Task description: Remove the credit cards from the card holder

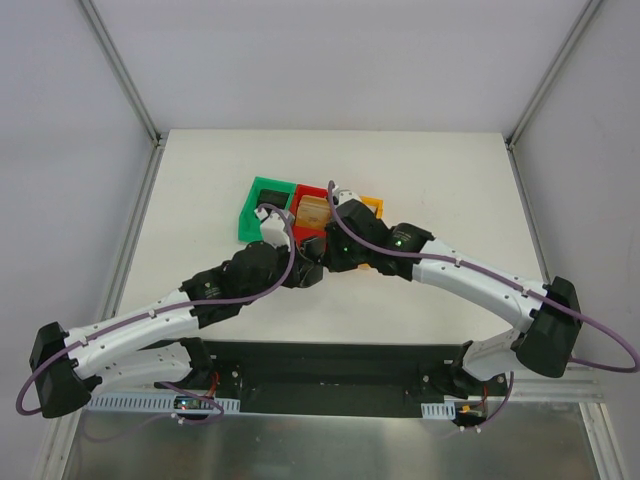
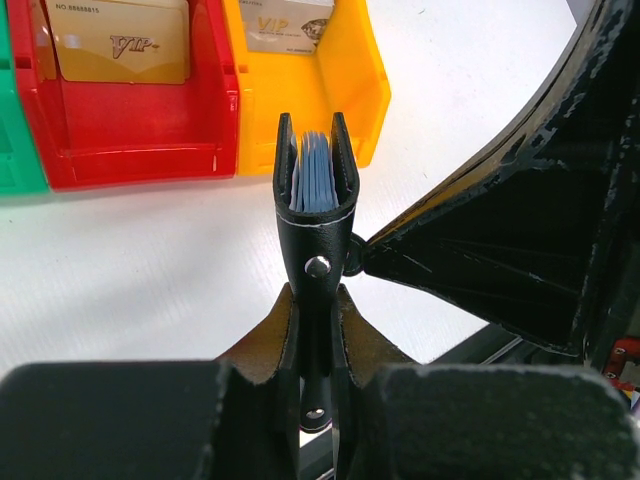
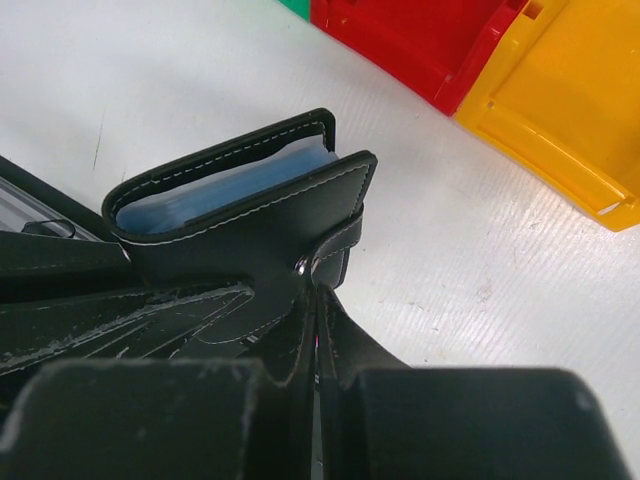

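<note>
The black card holder (image 2: pixel 317 240) is upright in my left gripper, which is shut on it. Clear bluish sleeves (image 3: pixel 230 190) show in its open top; I cannot make out any card inside them. Across its side lies a strap (image 3: pixel 340 248) with a snap. My right gripper is shut at the holder's side, its tips close to the strap and snap. Nothing clearly shows between its fingers, and whether they touch the strap I cannot tell. From above, the two grippers meet at the holder (image 1: pixel 312 272), mostly covering it.
Behind the holder stand green (image 1: pixel 248 222), red (image 2: pixel 150 165) and yellow (image 2: pixel 270 120) bins side by side. A gold card (image 2: pixel 120 45) lies in the red bin and a silver card (image 2: pixel 288 25) in the yellow one. White table (image 1: pixel 440 170) is clear around them.
</note>
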